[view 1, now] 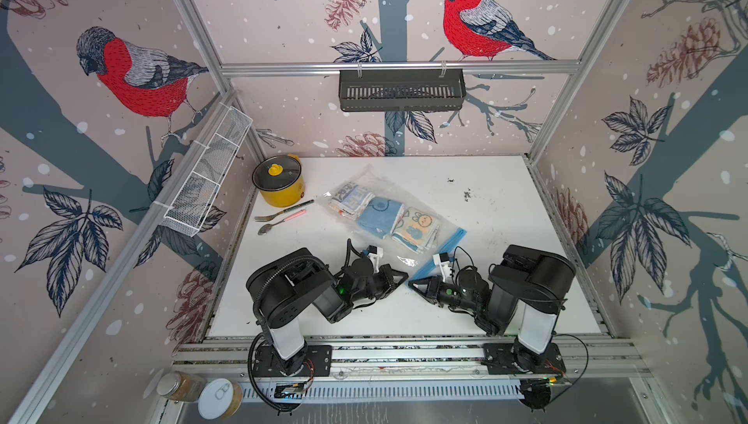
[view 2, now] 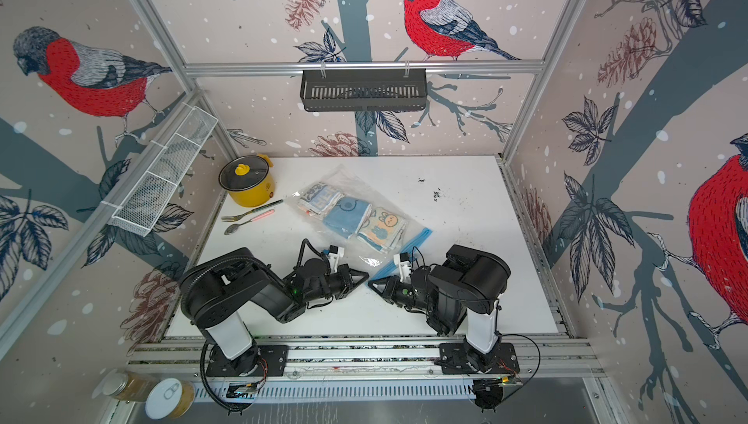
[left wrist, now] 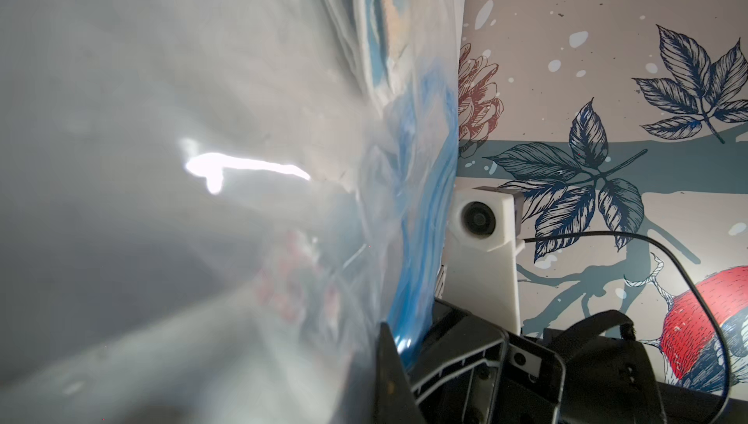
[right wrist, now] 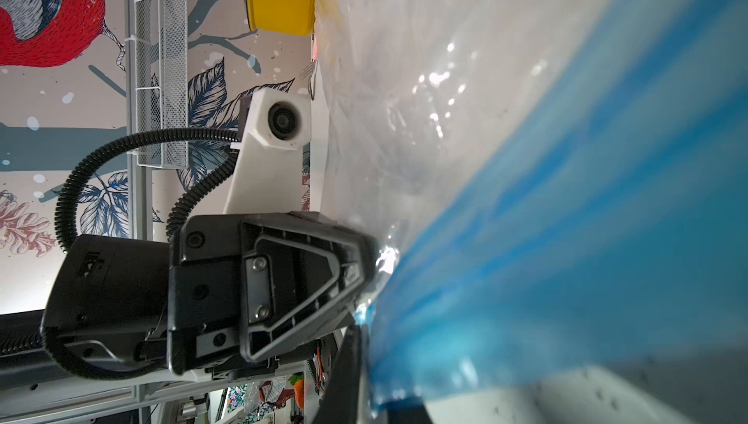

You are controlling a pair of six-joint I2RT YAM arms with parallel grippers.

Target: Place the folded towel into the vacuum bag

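Note:
The clear vacuum bag (view 1: 346, 210) lies diagonally on the white table with several folded towels inside, among them a blue one (view 1: 378, 217) and a cream one (view 2: 381, 227). Its blue zip edge (view 1: 448, 248) is at the lower right. My left gripper (view 1: 397, 276) is shut at the bag's front corner; whether film is between its fingers I cannot tell. My right gripper (view 1: 420, 282) is shut on the bag's blue-zip corner, close beside the left one. Both wrist views are mostly filled by the bag's plastic.
A yellow pot (view 1: 277, 186) stands back left, with a fork (view 1: 284, 212) and a spoon (view 1: 280, 221) before it. A white wire shelf (view 2: 163, 171) hangs on the left wall, a dark rack (view 1: 401, 89) on the back one. The table's right part is clear.

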